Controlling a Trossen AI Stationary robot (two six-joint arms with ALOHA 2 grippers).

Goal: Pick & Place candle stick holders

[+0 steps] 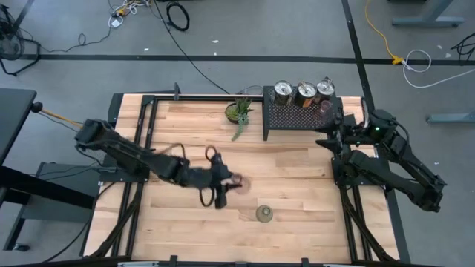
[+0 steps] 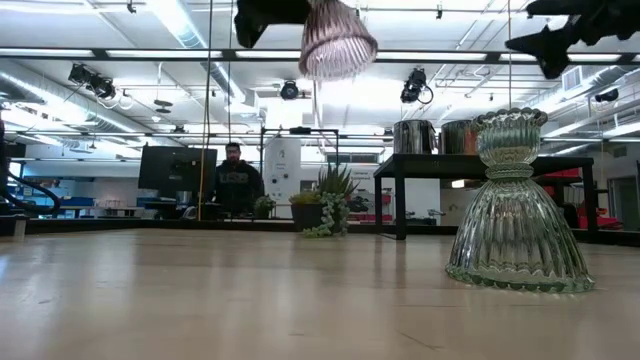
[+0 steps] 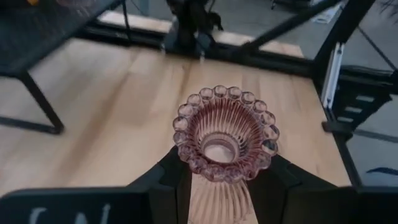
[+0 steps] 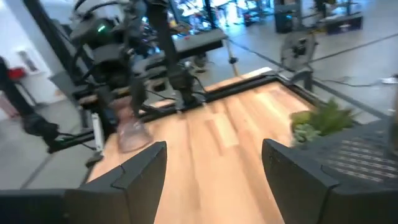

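Note:
My left gripper (image 1: 228,183) is shut on a pink glass candle holder (image 2: 338,42), which hangs clear of the table. In the left wrist view, the beaded rim of that pink holder (image 3: 227,169) stands up between the fingers. A clear greenish glass candle holder (image 2: 515,215) stands alone on the tabletop, and from above the greenish holder (image 1: 264,213) is right of and nearer the front than the pink one. On the black perforated shelf, a pinkish glass piece (image 1: 325,107) shows at the right end. My right gripper is open and empty, beside the shelf.
Several metal cans (image 1: 305,94) stand along the back of the black shelf (image 1: 286,117). A potted plant (image 1: 237,113) sits left of it, its trailing stem reaching onto the table. The table's front and middle are otherwise mostly bare wood (image 1: 193,237).

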